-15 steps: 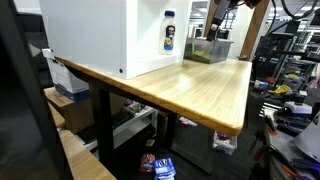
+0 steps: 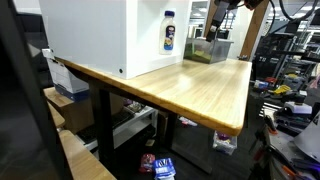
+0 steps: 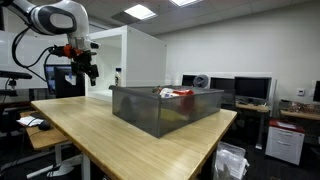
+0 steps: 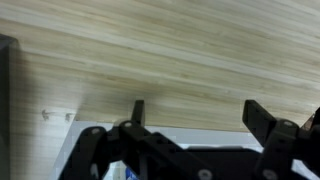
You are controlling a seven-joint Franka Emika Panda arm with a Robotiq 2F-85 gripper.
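Note:
My gripper [image 3: 82, 78] hangs above the wooden table [image 3: 90, 122], pointing down. In the wrist view its two fingers [image 4: 138, 114] stand wide apart, with only bare wood beneath the gap, so it is open and empty. A bottle with a blue cap and a blue and yellow label [image 2: 167, 34] stands upright against the white panel [image 2: 100, 35]. The gripper is apart from it, on the bin side. A grey bin [image 3: 150, 112] rests on the table, with red and white items [image 3: 175, 93] showing at its rim.
The bin's dark wall [image 4: 4, 100] borders the left of the wrist view, and a white surface [image 4: 200, 138] crosses its bottom. Bare wood lies between them. The table's rounded near corner [image 2: 232, 127] is clear. Blue packages [image 2: 164, 168] lie on the floor below.

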